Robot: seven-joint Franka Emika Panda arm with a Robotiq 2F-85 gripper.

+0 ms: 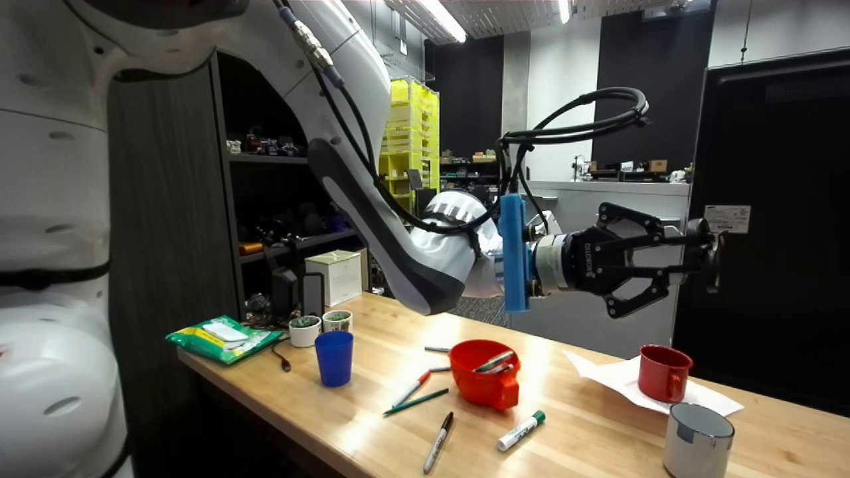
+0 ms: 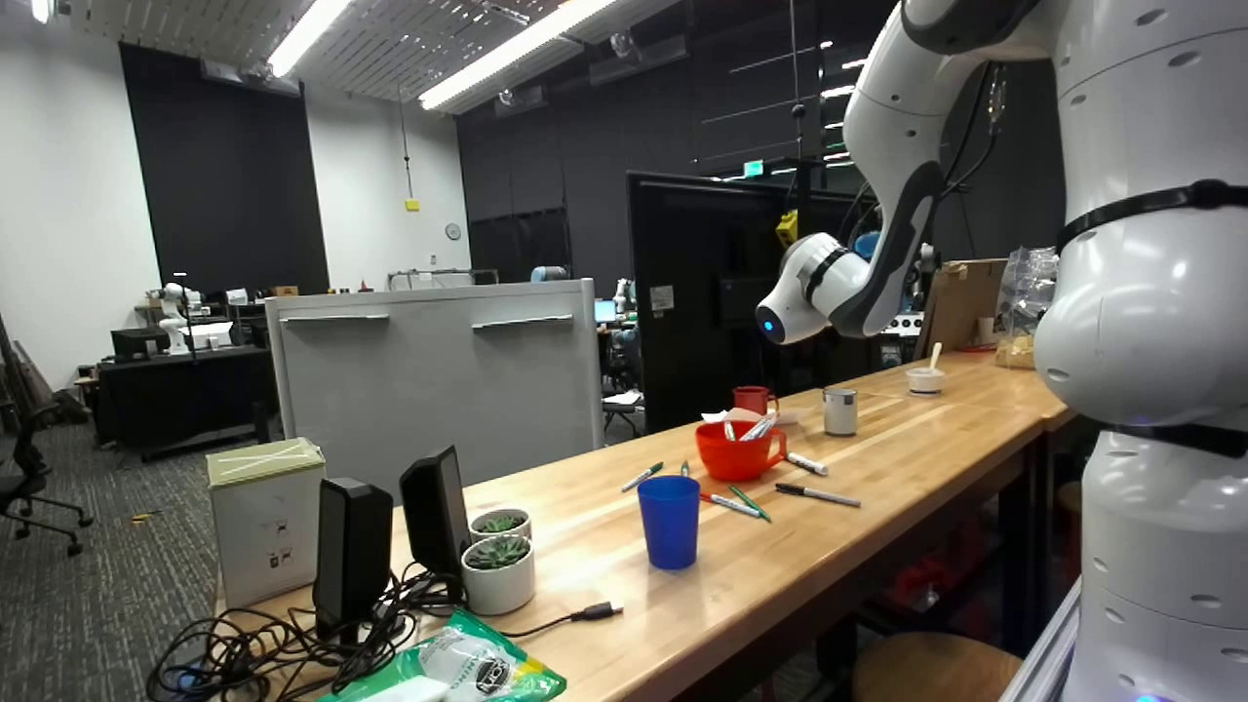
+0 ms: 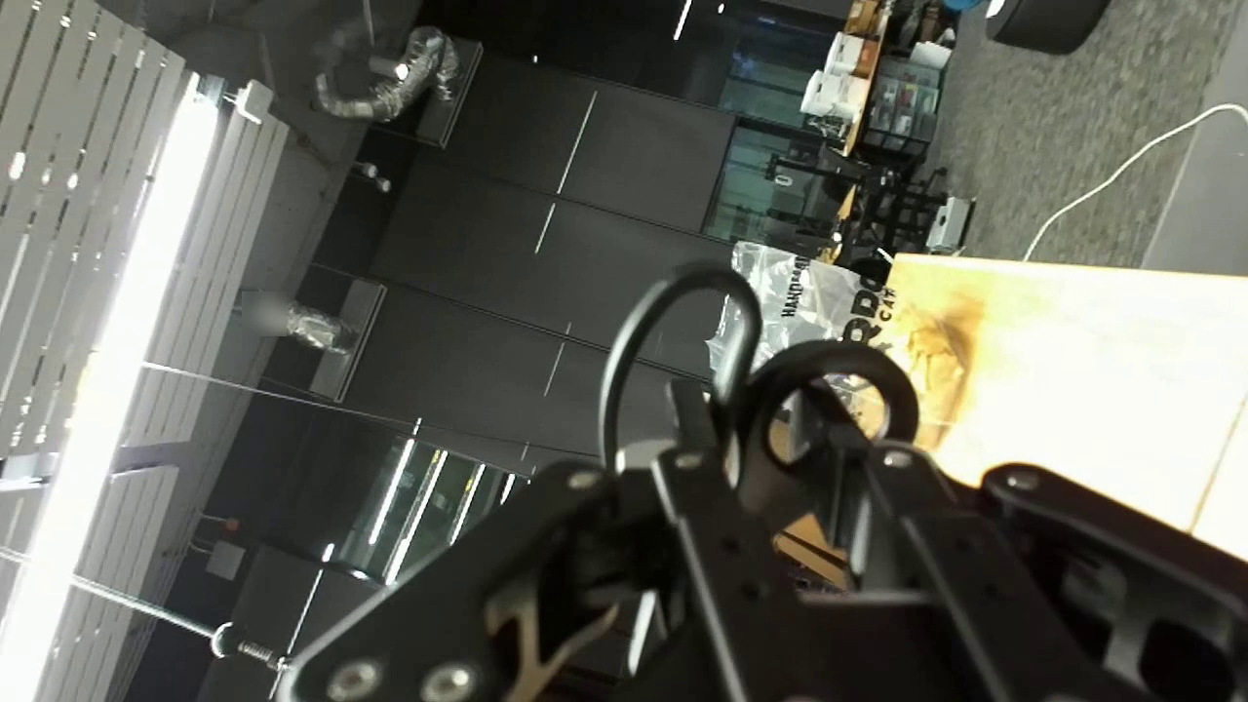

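Level above the table's far right part, my gripper is shut on a black object. In the wrist view, two black loops stand up from between the fingers, looking like the handles of scissors. The lower part of this object is hidden by the fingers. Below the gripper, a dark red mug stands upright on a white paper; the two are well apart. My gripper is out of sight behind the forearm in exterior view 2.
A red bowl-like cup holds markers, with several pens loose around it. A metallic mug stands right, a blue cup left. Beyond are potted plants and speakers. The air around the gripper is clear.
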